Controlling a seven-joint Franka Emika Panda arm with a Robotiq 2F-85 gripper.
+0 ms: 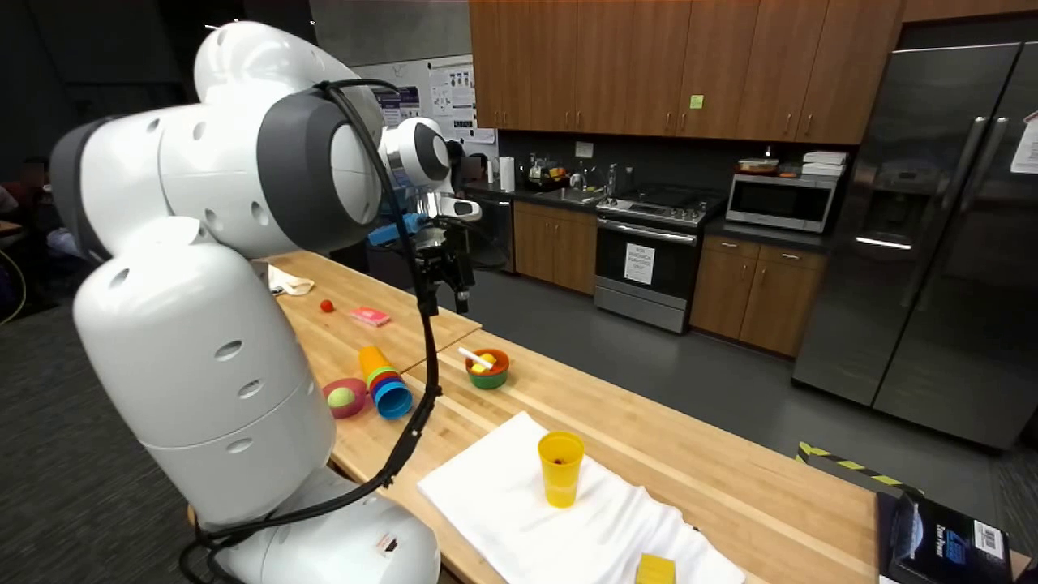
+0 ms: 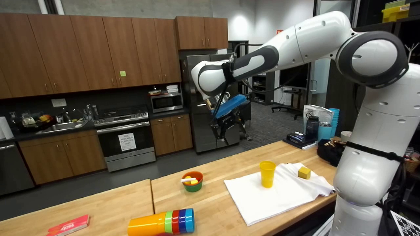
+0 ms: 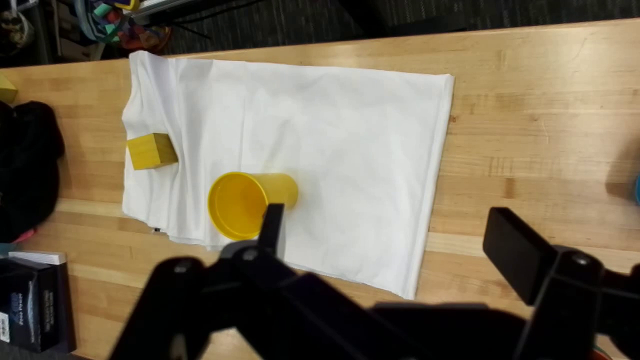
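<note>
In the wrist view my gripper is open, its two black fingers wide apart with nothing between them. It hangs well above the table, also seen in exterior view 2. Below it a white cloth [image 3: 354, 138] lies on the wood, flat on one side and wrinkled on the other. On the cloth a yellow cup [image 2: 268, 175] stands upright; one finger overlaps its edge in the wrist view, though they are far apart in height. A yellow block [image 3: 151, 151] rests on the wrinkled part of the cloth. Some small dark thing shows inside the cup [image 1: 561, 462].
An orange and green bowl [image 2: 192, 181] holding yellow pieces and a white stick sits beyond the cloth. Stacked colourful cups [image 2: 165, 222] lie on their side near a pink bowl [image 1: 345, 410] with a ball. A black box [image 1: 949, 545] stands at the table's end.
</note>
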